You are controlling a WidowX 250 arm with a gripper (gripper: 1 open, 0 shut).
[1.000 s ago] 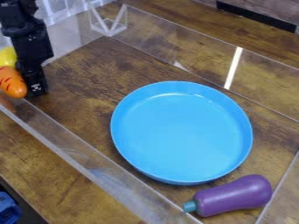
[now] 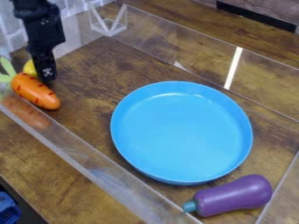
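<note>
My black gripper [image 2: 42, 70] is at the upper left, its tip low just above and behind an orange toy carrot [image 2: 35, 92], which lies on the wooden surface against the clear left wall. A yellow object [image 2: 31, 66] is partly hidden behind the gripper. The gripper looks shut, with nothing visible held; its fingertips are small and dark.
A large blue plate [image 2: 180, 131] fills the middle right. A purple toy eggplant [image 2: 233, 196] lies at the lower right. Clear barriers edge the area, and bare wood [image 2: 111, 66] is free between gripper and plate.
The gripper has risen slightly and uncovered more of the carrot, which now lies further right and lower in view, with its green top showing.
</note>
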